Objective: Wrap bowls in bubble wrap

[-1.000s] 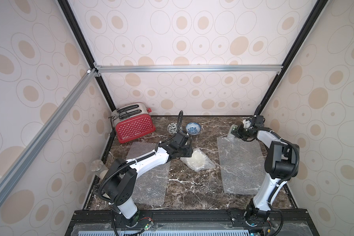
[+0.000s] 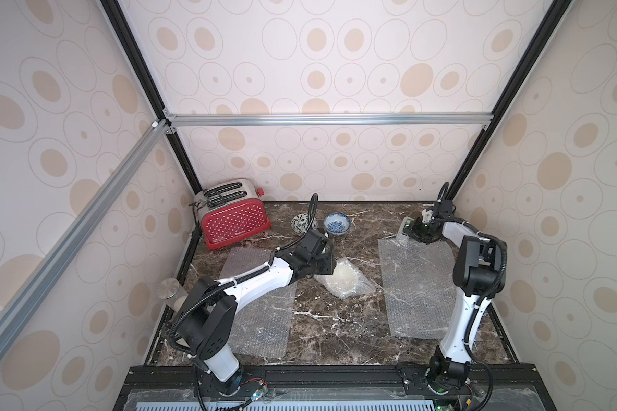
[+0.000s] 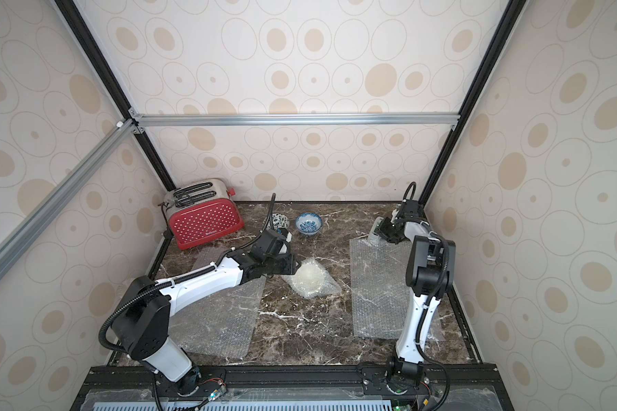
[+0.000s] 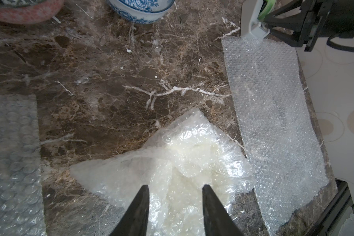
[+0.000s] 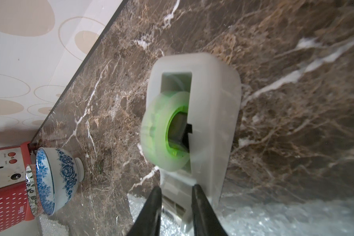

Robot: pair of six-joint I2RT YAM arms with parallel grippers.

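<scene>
A pale bubble-wrapped bundle (image 2: 344, 277) lies mid-table; my left gripper hangs over it, fingers apart with nothing clearly between them. Two bowls stand at the back: a blue-and-white bowl (image 2: 336, 222) and a patterned bowl (image 2: 299, 222). A tape dispenser (image 5: 213, 94) with green tape (image 5: 157, 129) stands at the back right. My right gripper is open at its near end, fingertips beside its body. Bubble wrap sheets lie at the right (image 2: 418, 287) and left (image 2: 257, 315).
A red toaster (image 2: 233, 226) fills the back left corner. The marble table (image 2: 336, 322) is bare in front of the bundle and between the bowls and dispenser. Walls close in at back and sides.
The right arm has shifted slightly leftward at the back right, around the dispenser. The left arm has barely moved.
</scene>
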